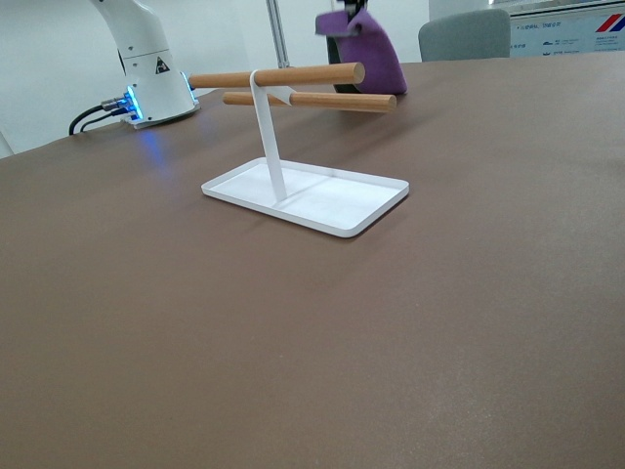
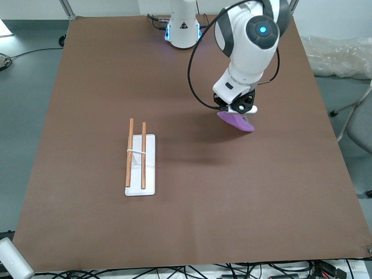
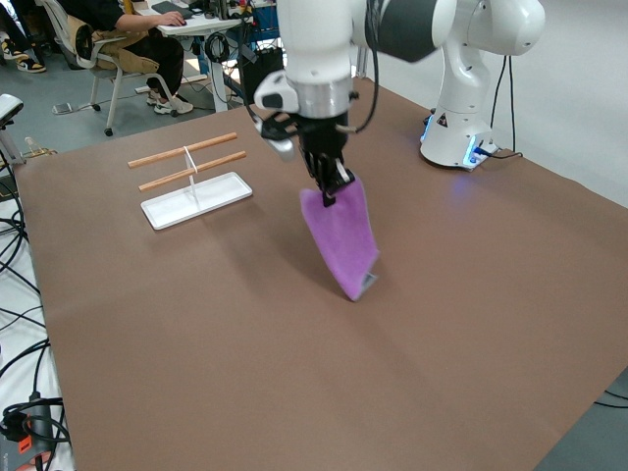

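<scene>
A purple cloth hangs from my gripper, which is shut on it, to the right of a small white rack. Its lower part dangles with a grey tip. In the top view the cloth hangs behind the rack. The rack has a white tray and two wooden bars on a white post, and stands on the brown table. The fingertips are hidden in the left view.
The white robot base with cables is at the back of the table. A chair stands beside the table's edge. The table around the rack is clear.
</scene>
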